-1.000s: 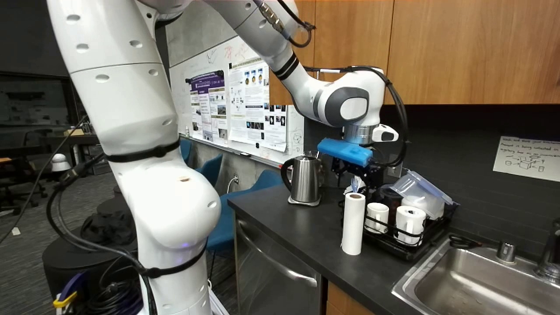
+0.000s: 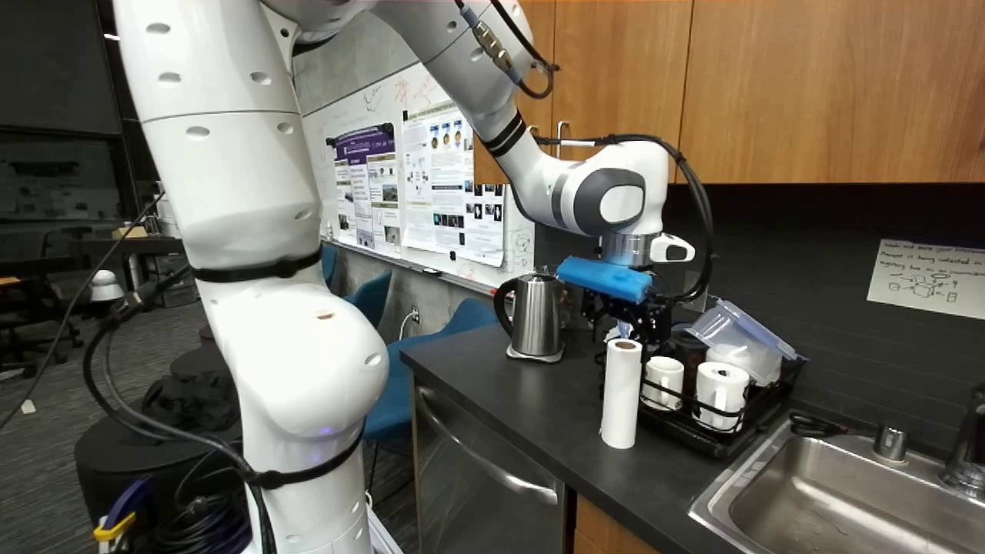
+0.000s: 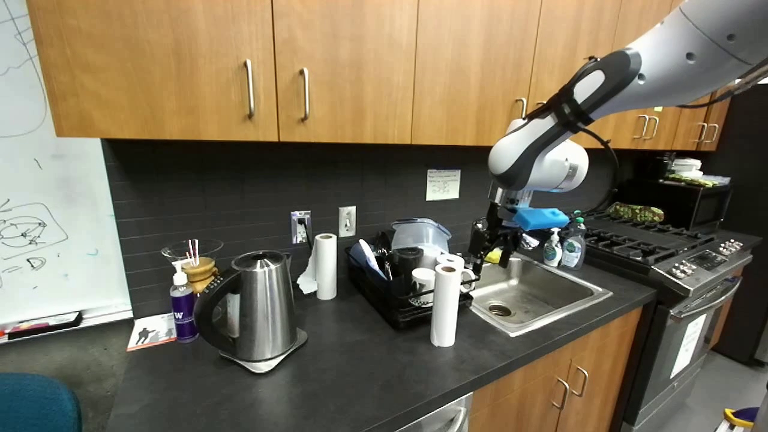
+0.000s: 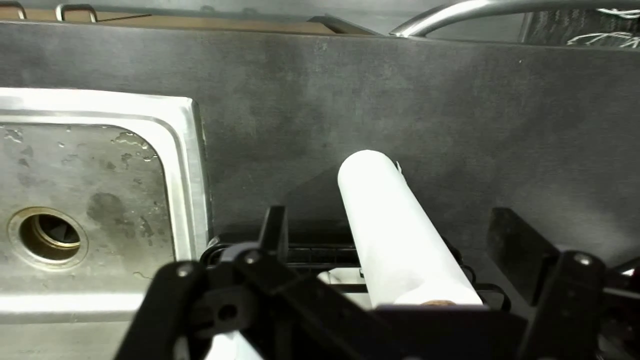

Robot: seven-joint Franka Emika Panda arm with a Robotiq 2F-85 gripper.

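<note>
A white paper towel roll (image 2: 621,397) stands upright on the dark counter, just in front of the dish rack; it also shows in the second exterior view (image 3: 446,309). My gripper (image 2: 635,328), below a bright blue block, hangs open near the height of the roll's top, overlapping the rack in the first exterior view. From the wrist, the roll (image 4: 396,228) appears in the gap between the two spread black fingers, with space on both sides. Part of its top end is hidden behind the gripper's body. Nothing is gripped.
The black dish rack (image 3: 394,309) holds white mugs (image 2: 664,380) and a clear plastic tub (image 3: 421,234). A steel sink (image 3: 529,288) lies beside it. A steel kettle (image 3: 264,309) and another paper roll (image 3: 326,266) stand farther left. The counter's front strip (image 4: 270,90) is bare.
Over the last second my gripper has come down slightly, and the wrist has shifted a little left in the first exterior view. The paper towel roll has stayed where it was.
</note>
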